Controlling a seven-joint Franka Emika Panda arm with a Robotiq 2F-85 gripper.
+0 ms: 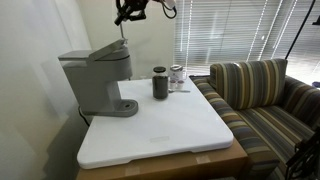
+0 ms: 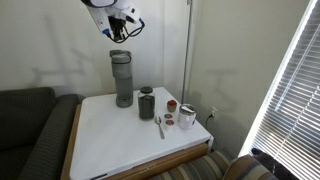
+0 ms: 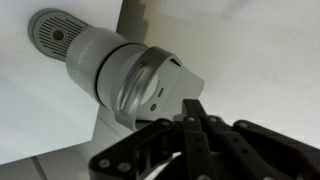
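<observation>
A grey single-cup coffee maker [image 1: 98, 82] stands at the back left corner of the white table [image 1: 160, 135]. In the wrist view its round top, silver handle [image 3: 136, 85] and drip tray [image 3: 59, 36] show from above. My gripper is over the wall side of the machine's top, its dark fingers together with nothing visible between them. Exterior view 2 has the gripper [image 2: 119, 38] above the coffee maker [image 2: 123, 78]. Whether the fingertips touch the lid is unclear.
A dark jar [image 1: 160, 83] and a white-and-red canister [image 1: 177, 76] stand near the table's back edge. In exterior view 2, a spoon [image 2: 159, 128] lies beside small cups [image 2: 171, 105]. The table's front is clear; a striped sofa [image 1: 255, 95] stands alongside.
</observation>
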